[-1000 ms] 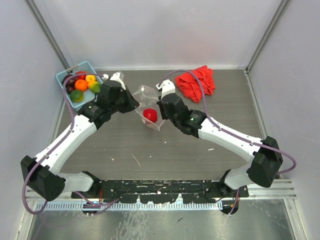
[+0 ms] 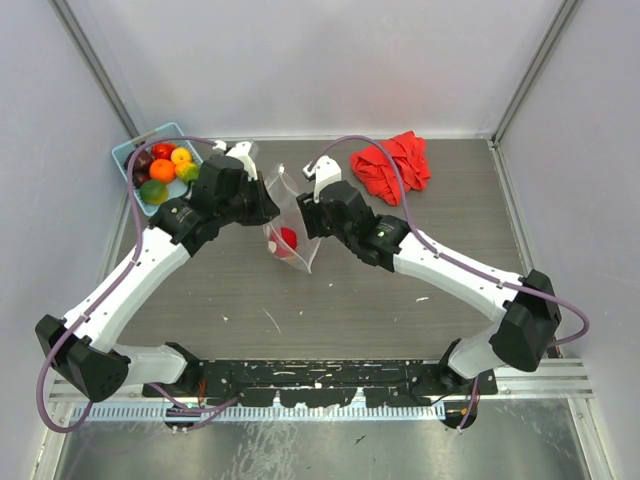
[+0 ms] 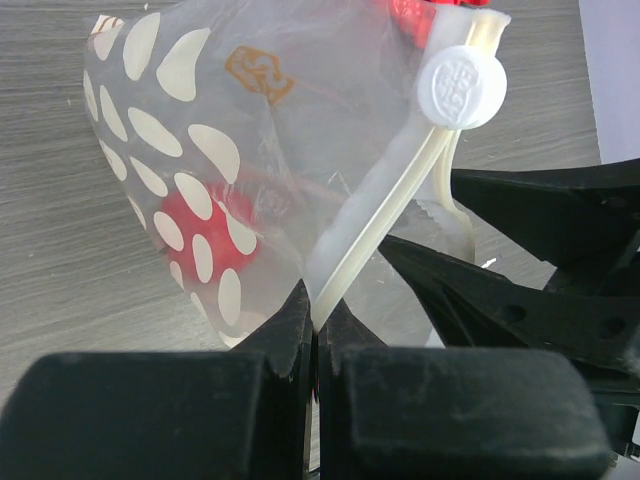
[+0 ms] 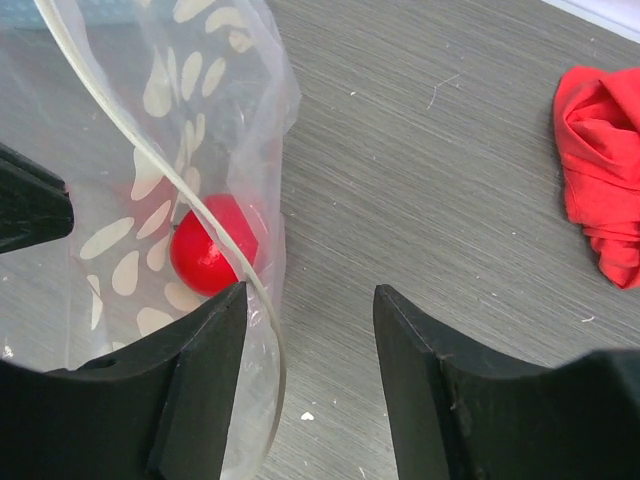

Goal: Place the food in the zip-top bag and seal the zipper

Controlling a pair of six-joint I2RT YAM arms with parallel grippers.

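Note:
The clear zip top bag (image 2: 294, 211) with pale spots hangs between my two grippers, its mouth drawn narrow. Inside, low down, sits a red round food item (image 4: 213, 245). My left gripper is shut on the bag's rim, near the white zipper strip; a round white slider (image 3: 462, 87) shows farther along that strip. My right gripper stands open at the other side of the mouth. The bag's rim runs just beside its left finger (image 4: 215, 345), inside the gap, and is not pinched.
A blue basket (image 2: 150, 207) of several colourful fruits and vegetables stands at the back left. A crumpled red cloth (image 2: 392, 167) lies at the back right. The front of the table (image 2: 330, 320) is clear. Both grippers are close together.
The bag's mouth has gone from wide open to narrow. My right gripper has let go of the rim and moved left, closer to the left gripper, which keeps its hold.

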